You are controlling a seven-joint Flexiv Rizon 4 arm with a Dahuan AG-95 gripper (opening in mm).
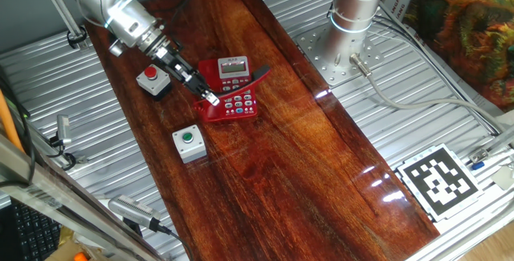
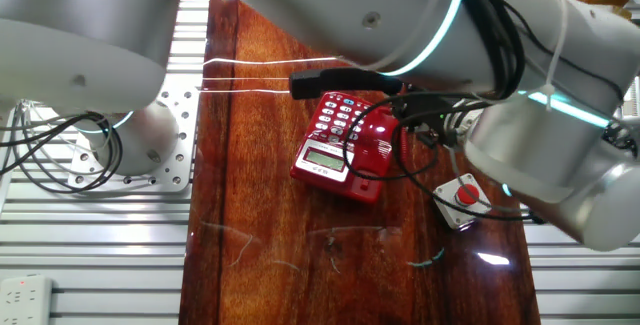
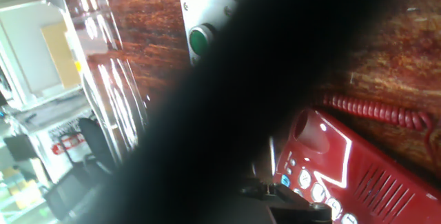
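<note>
A red desk telephone (image 1: 235, 100) with a grey display and pale keys rests on the wooden table; exterior view 2 shows the phone (image 2: 345, 150) from the other side. Above it hangs its dark handset (image 1: 259, 75), clear of the cradle, slanting across the keypad. My gripper (image 1: 210, 97) is shut on the handset. The handset (image 2: 340, 80) sticks out from under the arm in exterior view 2. In the wrist view the handset (image 3: 227, 86) is a blurred dark bar that hides much of the scene, with part of the phone base (image 3: 365, 176) below it.
A white box with a green button (image 1: 189, 143) stands beside the phone, and a box with a red button (image 1: 152, 79) sits near the arm. The coiled red cord (image 3: 379, 110) lies by the phone. Much of the table (image 1: 297, 181) is bare.
</note>
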